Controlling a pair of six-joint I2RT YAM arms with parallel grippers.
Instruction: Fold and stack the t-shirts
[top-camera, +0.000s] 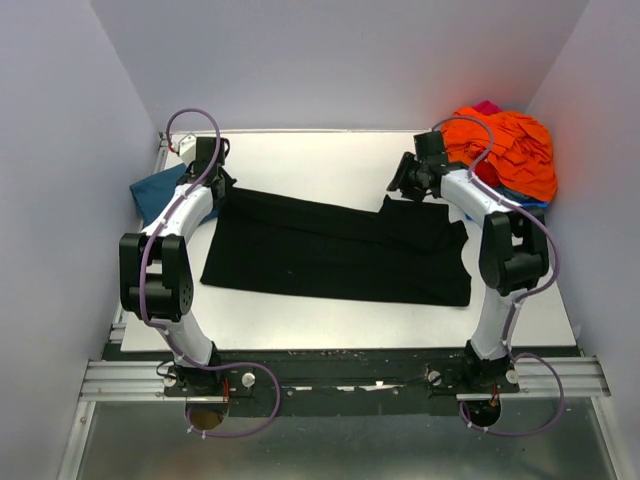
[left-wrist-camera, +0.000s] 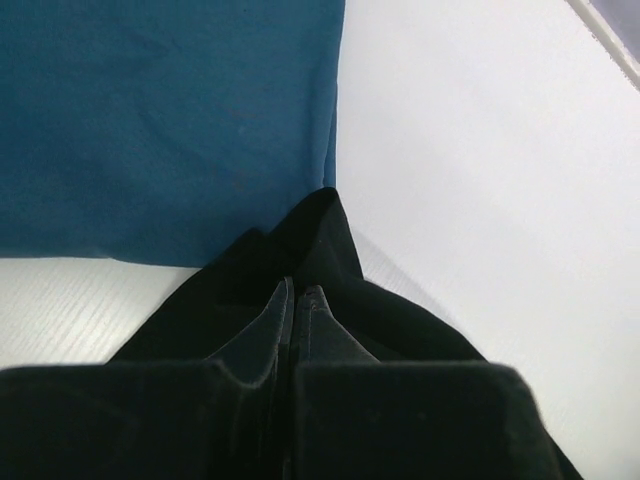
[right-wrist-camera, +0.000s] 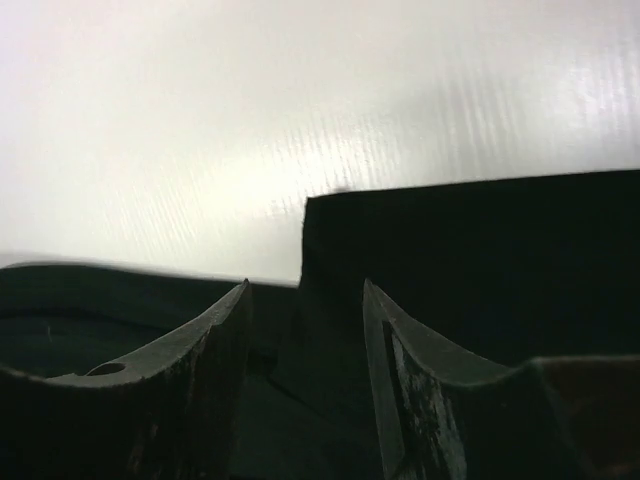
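A black t-shirt (top-camera: 320, 262) lies spread across the white table, a folded strip along its far edge and a corner flap at the right. At its far left corner my left gripper (top-camera: 232, 183) is shut, and black cloth bunches around its fingertips in the left wrist view. A folded blue t-shirt (left-wrist-camera: 170, 120) lies just beyond that corner. My right gripper is open above the shirt's far edge, near the corner of the right flap; its fingers stand apart with no cloth visibly pinched.
Orange cloth (top-camera: 515, 150) is heaped with other garments at the back right, in a blue bin mostly hidden by the right arm. Bare table (top-camera: 300, 160) stretches between the blue shirt and the heap. Walls stand close on both sides.
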